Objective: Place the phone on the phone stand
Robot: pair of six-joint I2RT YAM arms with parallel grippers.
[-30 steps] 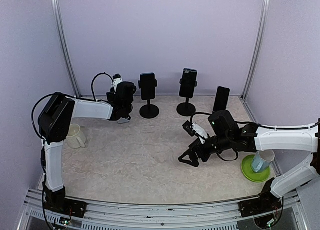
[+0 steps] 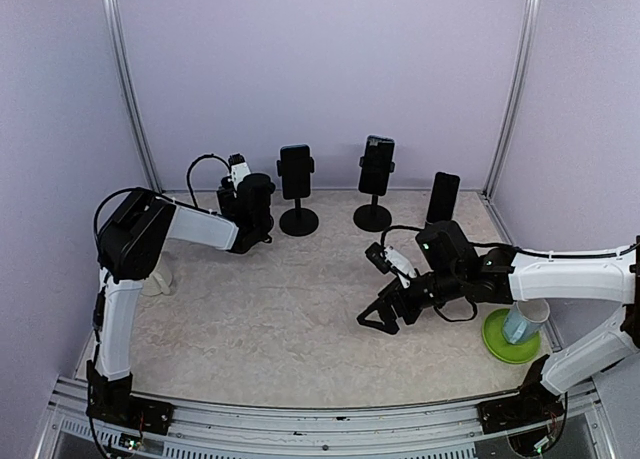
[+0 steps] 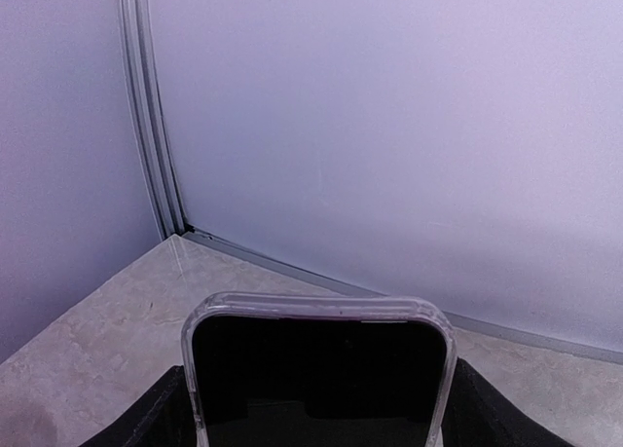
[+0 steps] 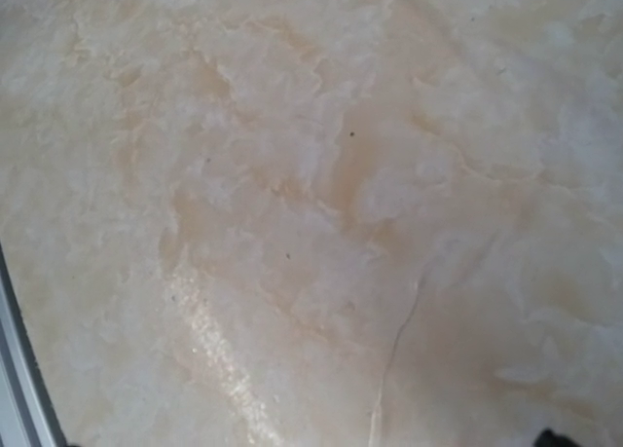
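In the left wrist view a phone (image 3: 316, 374) in a clear-edged case fills the bottom centre, held by my left gripper, whose fingers show at both sides. In the top view that gripper (image 2: 240, 204) is at the back left, mostly hiding the phone, left of a black phone stand (image 2: 296, 174) on a round base. A second stand (image 2: 373, 204) to its right bears a phone (image 2: 377, 164). A third dark upright phone or stand (image 2: 443, 197) is farther right. My right gripper (image 2: 380, 314) hangs open at centre right; its wrist view shows bare tabletop.
A green plate (image 2: 495, 344) with a mug (image 2: 525, 319) is at the right, beside the right arm. A white mug (image 2: 158, 279) at the left is partly hidden by the left arm. The middle of the table is clear.
My left gripper and arm have moved a little to the right and slightly down in the top view. The right arm is unchanged.
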